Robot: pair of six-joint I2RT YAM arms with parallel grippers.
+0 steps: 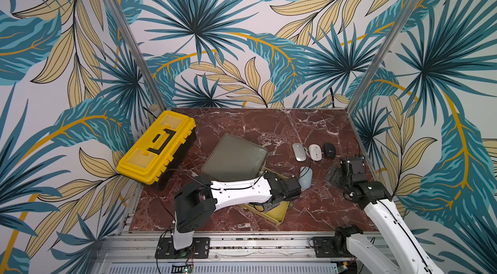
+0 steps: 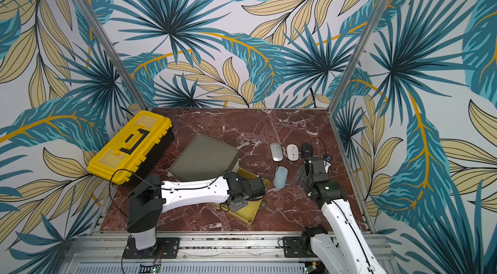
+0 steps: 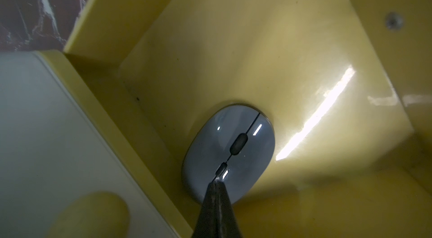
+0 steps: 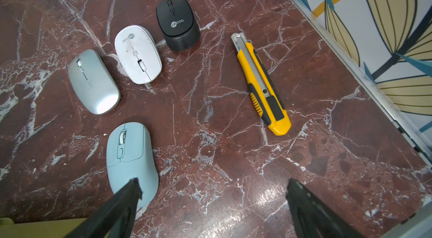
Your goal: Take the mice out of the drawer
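Observation:
A grey mouse (image 3: 229, 143) lies inside the yellow drawer (image 3: 306, 49). My left gripper is shut over the mouse's rear end, fingertips together, with nothing seen between them. My right gripper stands open above the table, right of the drawer. Below its view lie a light blue mouse (image 4: 128, 157), a silver mouse (image 4: 93, 80), a white mouse (image 4: 137, 53) and a black mouse (image 4: 179, 24), all on the marble.
A yellow utility knife (image 4: 261, 85) lies near the right edge. A grey panel (image 1: 233, 155) is beside the drawer. A yellow toolbox (image 1: 155, 144) sits at the left.

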